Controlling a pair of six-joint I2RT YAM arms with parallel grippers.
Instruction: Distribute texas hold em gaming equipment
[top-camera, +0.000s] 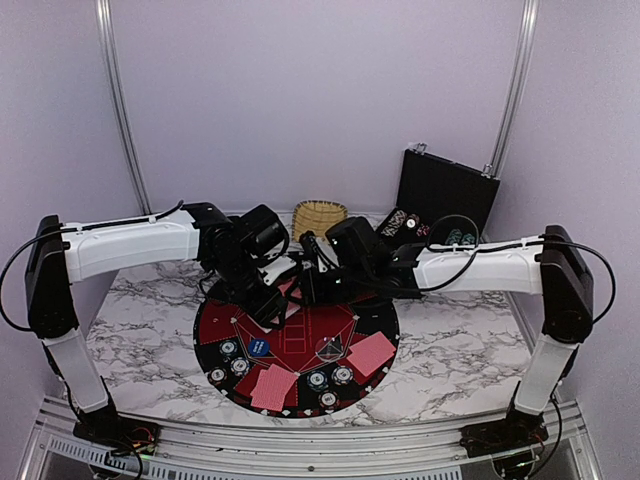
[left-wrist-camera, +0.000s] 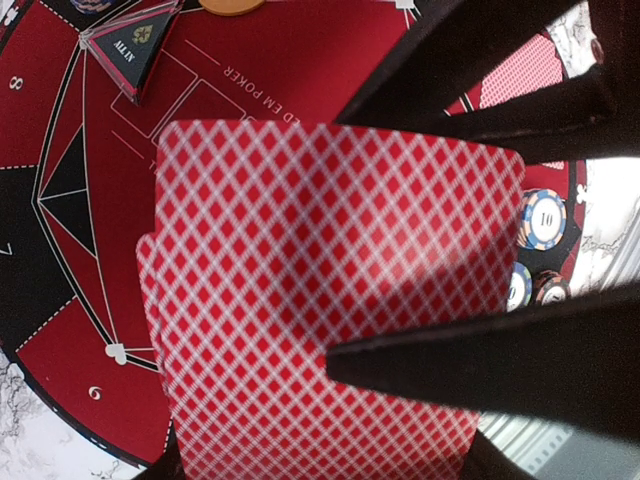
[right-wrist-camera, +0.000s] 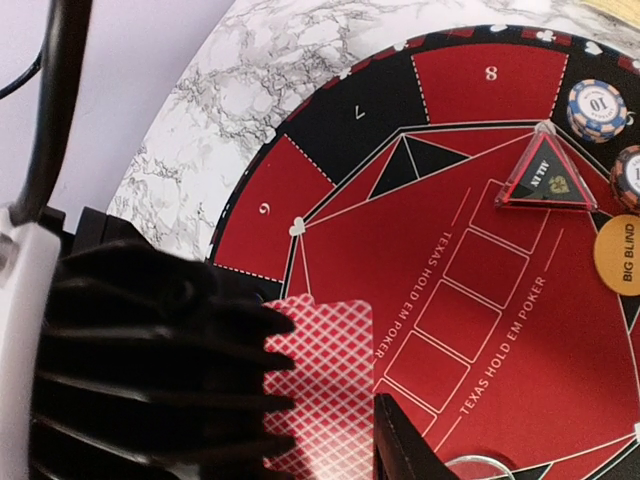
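Red-backed cards (left-wrist-camera: 300, 220) fill the left wrist view, with my left gripper (top-camera: 275, 305) shut on them above the round poker mat (top-camera: 295, 360). My right gripper (top-camera: 310, 280) is right beside them at the mat's middle; in the right wrist view the same cards (right-wrist-camera: 320, 370) show between its dark fingers, but whether these touch the cards I cannot tell. Card piles lie at the mat's front left (top-camera: 272, 388) and front right (top-camera: 370, 353). An ALL IN triangle (right-wrist-camera: 545, 180) and a BIG BLIND disc (right-wrist-camera: 620, 255) lie on the mat.
Chip stacks sit round the mat's rim. A wicker basket (top-camera: 318, 215) and an open black case (top-camera: 445, 195) with contents stand at the back. The marble table (top-camera: 450, 350) is clear at both sides.
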